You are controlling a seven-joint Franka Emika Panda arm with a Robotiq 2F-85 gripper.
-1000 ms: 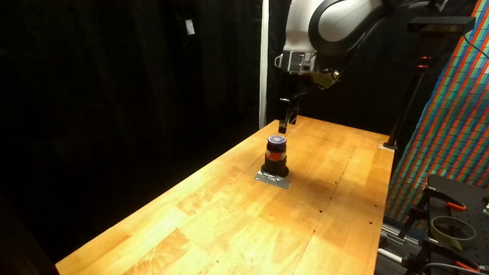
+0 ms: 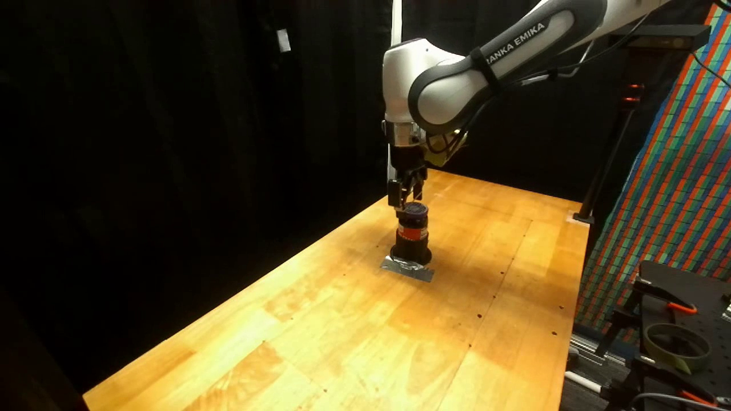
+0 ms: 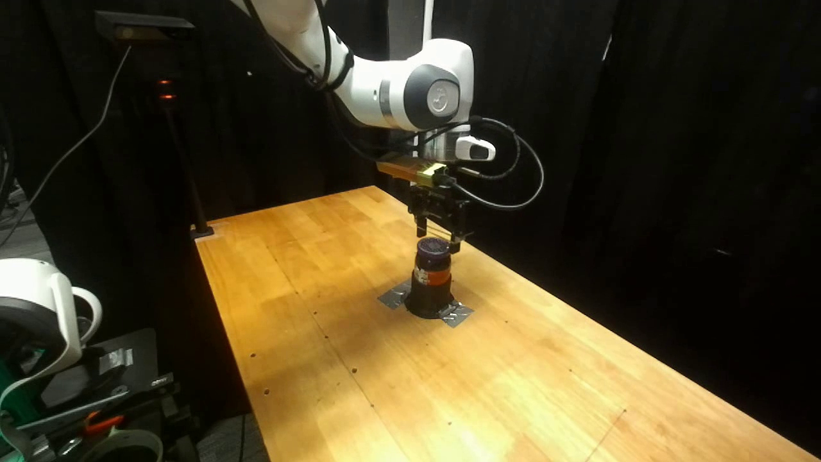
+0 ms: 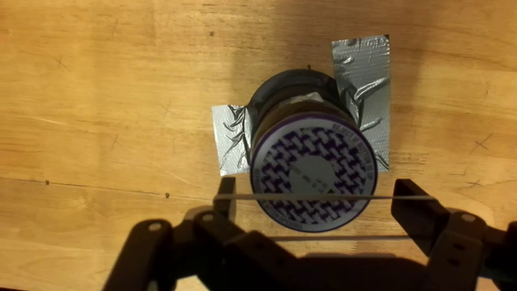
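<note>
A dark jar with an orange label stands upright in a black round holder on the wooden table. Strips of silver tape fix that holder to the tabletop. The wrist view looks down on the jar's purple and white patterned lid. My gripper is open just above the lid, one finger to each side of it, with gaps between fingers and lid. Thin bands stretch between the fingers, across the near part of the lid in that view. Whether the bands touch the lid, I cannot tell.
Around the holder the wooden table is bare. Its left side borders a black curtain. A lamp-like stand rises at the far right corner, and a dark cart with tools sits beyond the right edge.
The arm has come down and shifted left in exterior view 1, bringing my gripper from above and behind the jar to right over its lid. The jar and holder have stayed put.
</note>
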